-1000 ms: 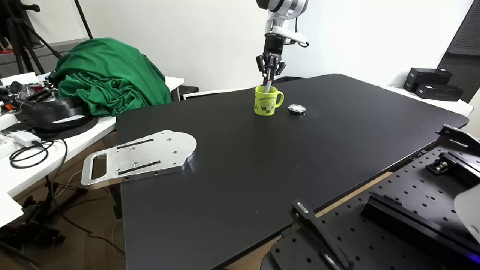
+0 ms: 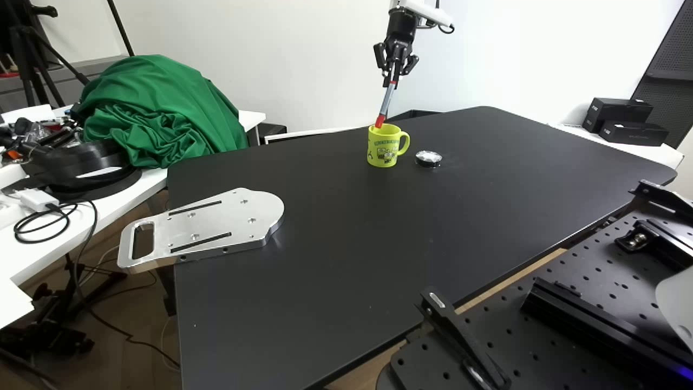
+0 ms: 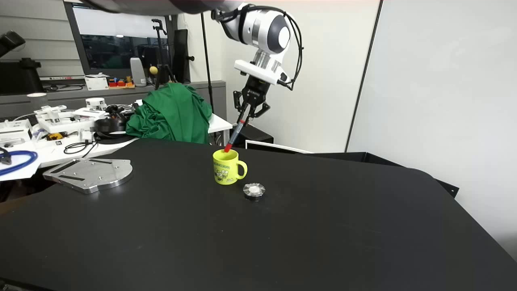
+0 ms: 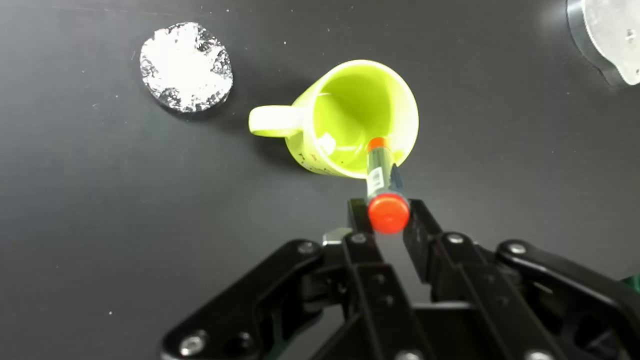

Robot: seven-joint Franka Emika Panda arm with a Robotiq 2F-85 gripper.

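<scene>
A marker (image 2: 387, 101) with a grey barrel and red ends is held at its upper end in my gripper, which is shut on it. The marker (image 3: 235, 135) slants, its lower red end at the mouth of a yellow-green mug. The mug (image 2: 384, 148) stands upright on the dark table, its handle toward a round silver-topped object (image 2: 429, 158). From the wrist view, the mug (image 4: 360, 117) has nothing else visible inside. Above and behind the mug hangs the gripper (image 3: 250, 107).
On the left table edge lies a metal plate with a handle slot (image 2: 214, 221). A green cloth (image 2: 162, 110) is heaped on the white side table. The dark table (image 3: 339, 218) is clear to the right and in front.
My gripper has risen with the marker. The marker's lower end, deep in the mug a second ago, now sits up at the rim. The mug has not moved.
</scene>
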